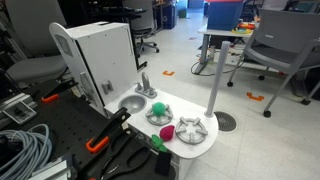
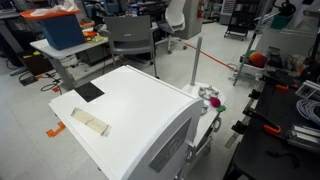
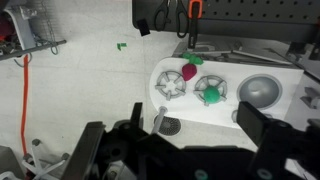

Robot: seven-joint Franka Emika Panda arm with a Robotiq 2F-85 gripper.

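In the wrist view, my gripper hangs above a white toy kitchen counter (image 3: 232,72); its two dark fingers stand wide apart with nothing visible between them. A red object (image 3: 189,71) with a green piece (image 3: 194,58) beside it lies near the counter edge, next to a grey burner (image 3: 171,86). On the other burner (image 1: 161,116) sits a green round object (image 3: 211,96). A grey sink bowl (image 3: 262,91) is set into the counter beside that burner. In exterior view 1 the red object (image 1: 166,132) rests apart from the gripper, which is out of frame there.
A tall white box (image 1: 108,62) stands behind the sink, and a faucet (image 1: 146,84) rises beside the bowl. An upright white post (image 1: 218,78) stands at the counter's far side. Cables (image 1: 25,152) and orange-marked clamps (image 1: 97,144) lie on the black table.
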